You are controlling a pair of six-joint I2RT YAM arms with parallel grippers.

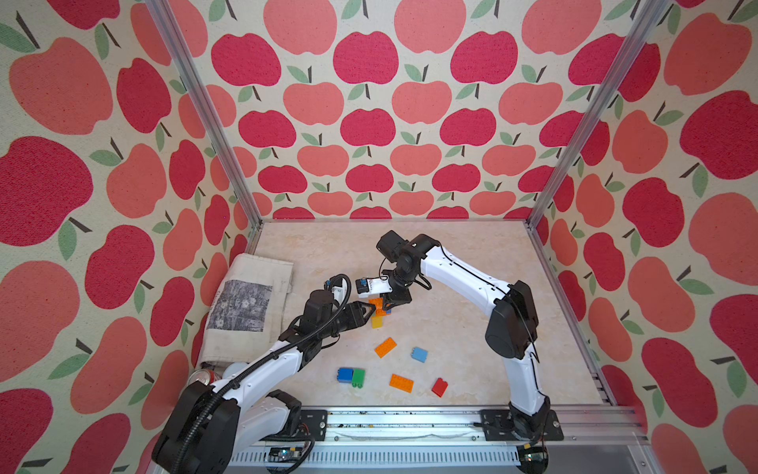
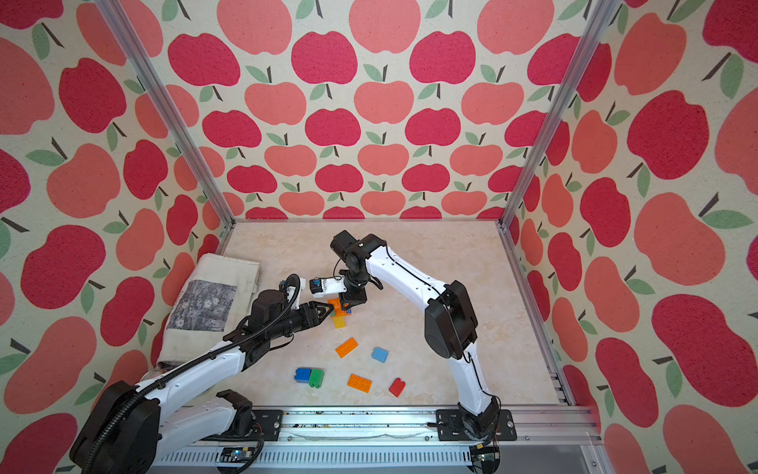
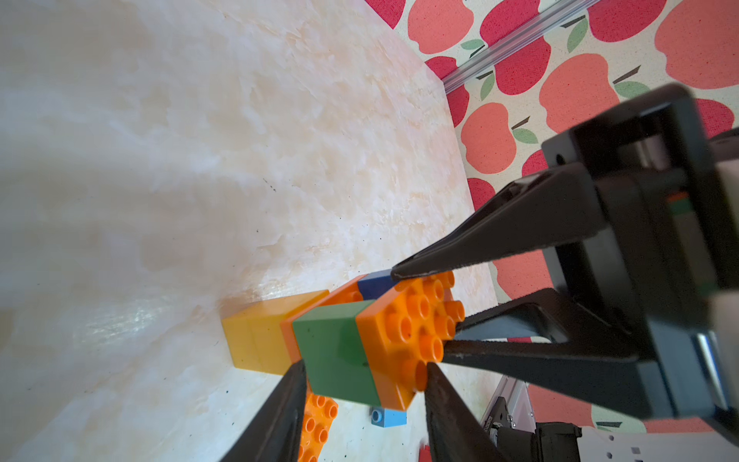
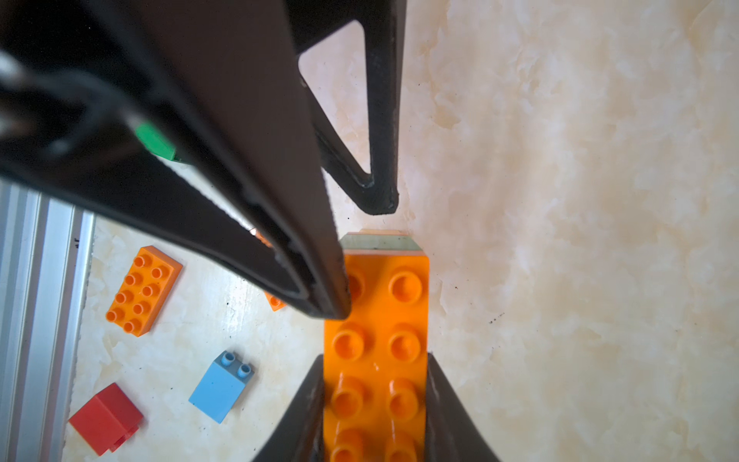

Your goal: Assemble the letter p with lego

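A lego build of orange, green, dark blue (image 3: pixel 376 282) and yellow bricks (image 3: pixel 258 335) stands at the table's middle. My right gripper (image 1: pixel 388 301) is shut on its orange brick (image 4: pixel 375 346), whose studs fill the lower middle of the right wrist view. A green brick (image 3: pixel 335 348) faces my left gripper (image 1: pixel 365 313), whose fingertips are part open just before it in the left wrist view; whether they touch it is hard to tell.
Loose on the front of the table (image 1: pixel 489 331) lie two orange bricks (image 1: pixel 401 382), a light blue brick (image 1: pixel 419 354), a red brick (image 1: pixel 439 387), and blue and green bricks (image 1: pixel 351 377). A cloth (image 1: pixel 241 308) lies at left. The back and right are clear.
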